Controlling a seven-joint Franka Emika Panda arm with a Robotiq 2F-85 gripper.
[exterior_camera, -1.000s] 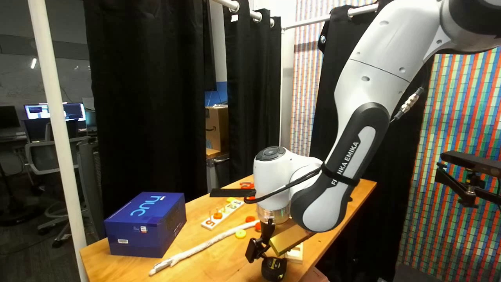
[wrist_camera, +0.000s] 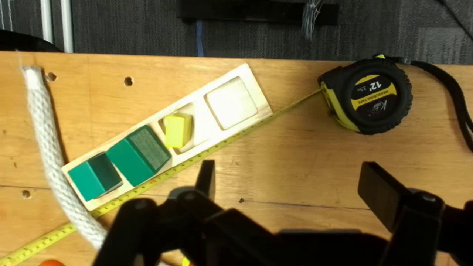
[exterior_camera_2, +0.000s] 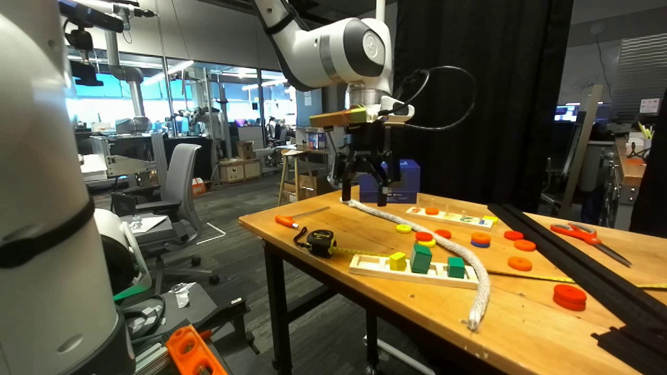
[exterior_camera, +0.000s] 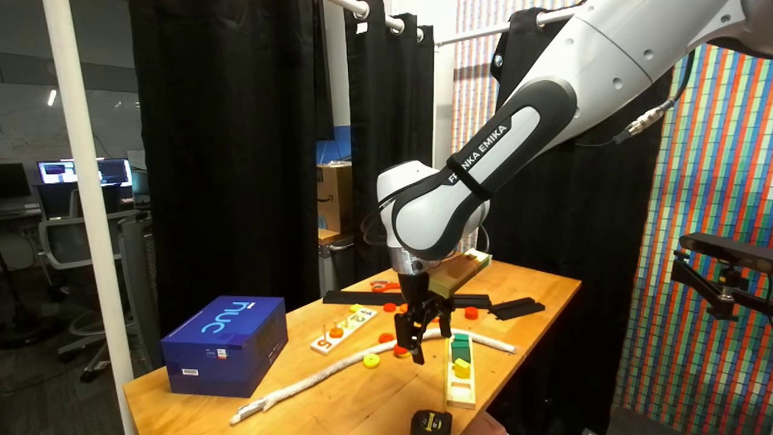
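Note:
My gripper is open above the table, with nothing between its spread fingers. Below it in the wrist view lies a wooden tray [wrist_camera: 230,104] with shallow square recesses. Two green blocks [wrist_camera: 144,153] and a smaller yellow block [wrist_camera: 178,129] sit in it; the recess at one end is empty. Near the tray's empty end is a black and yellow tape measure [wrist_camera: 370,95]. Its yellow tape [wrist_camera: 190,162] is drawn out along the tray's long side. A white rope [wrist_camera: 48,137] passes by the tray's green-block end.
Across the table lie loose red and orange rings [exterior_camera_2: 520,263], black rails [exterior_camera_2: 563,269], scissors [exterior_camera_2: 584,234], a screwdriver [exterior_camera_2: 287,221] and a numbered peg board [exterior_camera_2: 456,218]. A blue box [exterior_camera: 224,344] stands at one end. Bare wood lies beside the tape measure.
My arm has risen from low over the table. The tape measure is now clear of the gripper, and the tray with its blocks shows in exterior view 1.

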